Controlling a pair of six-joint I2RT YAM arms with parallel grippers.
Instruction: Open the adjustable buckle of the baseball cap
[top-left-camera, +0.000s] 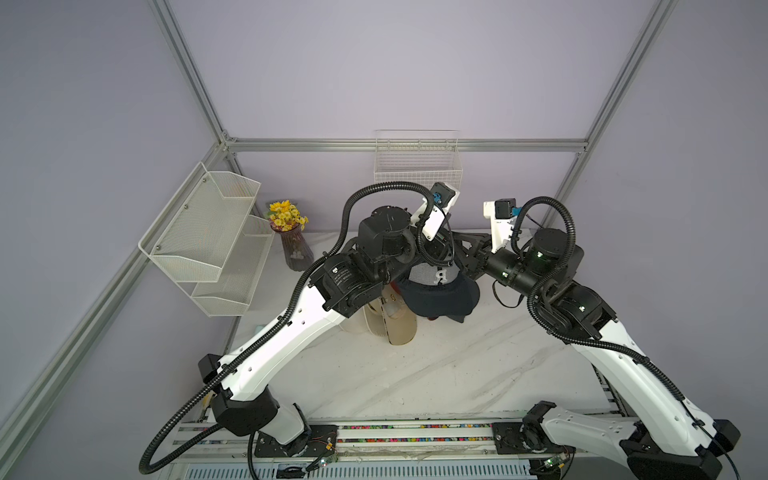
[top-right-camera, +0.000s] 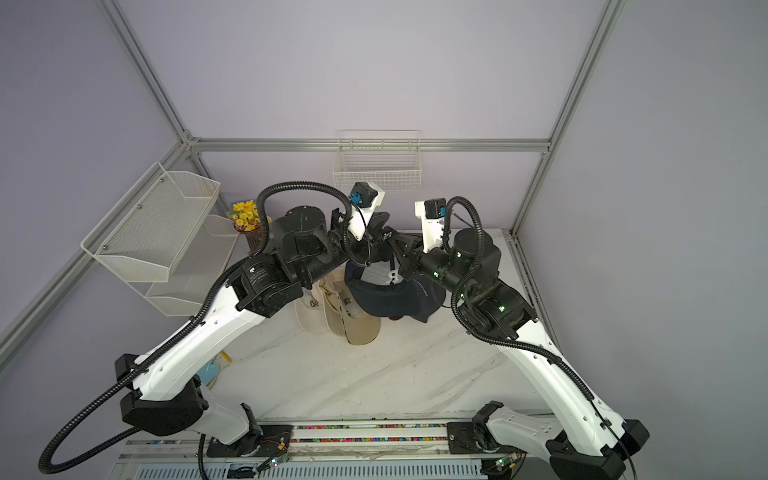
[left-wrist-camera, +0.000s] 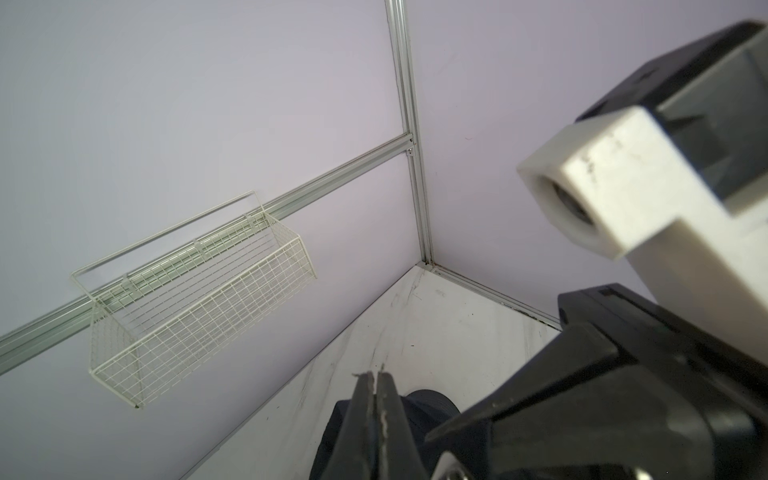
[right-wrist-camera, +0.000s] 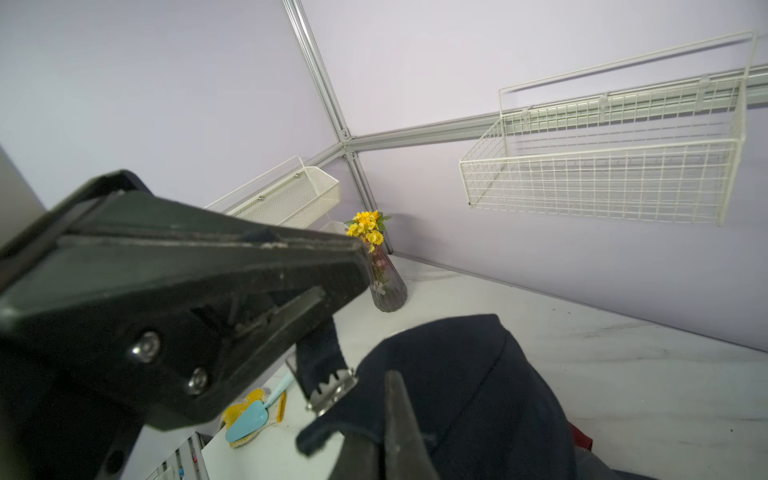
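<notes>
A navy cap (top-left-camera: 436, 300) hangs or rests beneath both grippers over beige caps (top-right-camera: 352, 324). In the right wrist view its dark strap and toothed metal buckle (right-wrist-camera: 332, 392) show beside the cap's fabric (right-wrist-camera: 472, 384). My right gripper is shut; its fingertips stand at the navy fabric just right of the buckle, and whether they pinch it is unclear. My left gripper is shut with nothing visible at its tips, above the cap and close by the right gripper.
A vase of yellow flowers (top-left-camera: 296, 249) stands back left. White wire baskets (top-left-camera: 416, 160) and shelves (top-left-camera: 204, 224) hang on the walls. A dustpan (right-wrist-camera: 248, 420) lies at the left. The front table (top-left-camera: 480, 376) is clear.
</notes>
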